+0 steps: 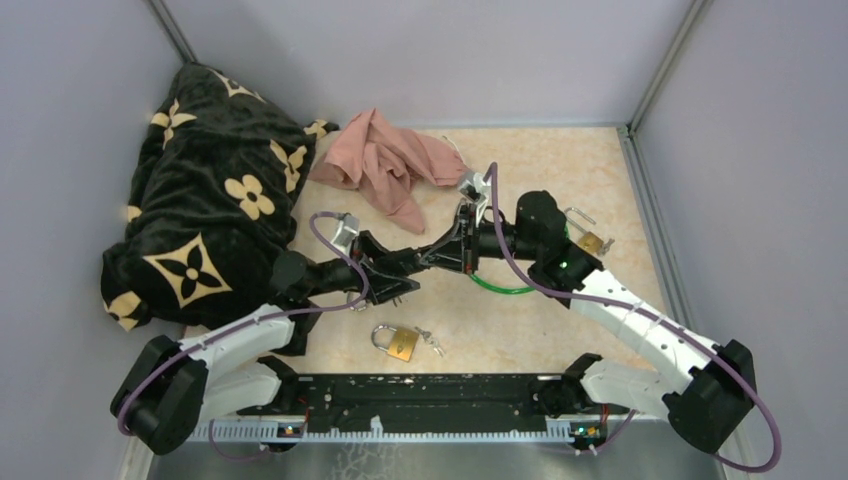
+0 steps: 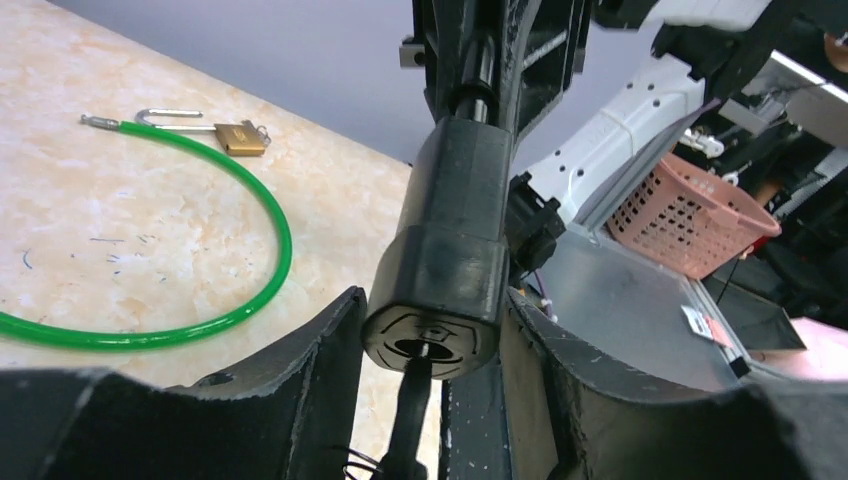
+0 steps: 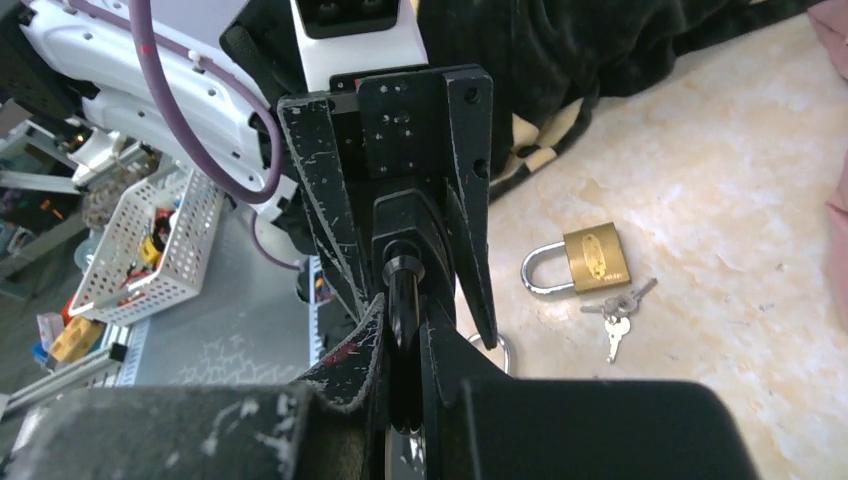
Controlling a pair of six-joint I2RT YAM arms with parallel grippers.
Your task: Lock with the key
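Between my grippers hangs a black cylindrical lock body (image 2: 437, 280) with a rod at its top and a keyhole in its end face, a black key (image 2: 408, 420) standing in the hole. My right gripper is shut on the lock's shank. My left gripper has its fingers either side of the lock's lower end and key; whether they touch is unclear. On the tabletop lie a brass padlock (image 1: 402, 342) and a ring of silver keys (image 3: 618, 325).
A green cable lock (image 2: 200, 335) and another brass padlock (image 2: 238, 138) lie on the right side. A pink cloth (image 1: 380, 160) is at the back, a dark patterned cushion (image 1: 200, 190) at the left. The front right of the table is fairly clear.
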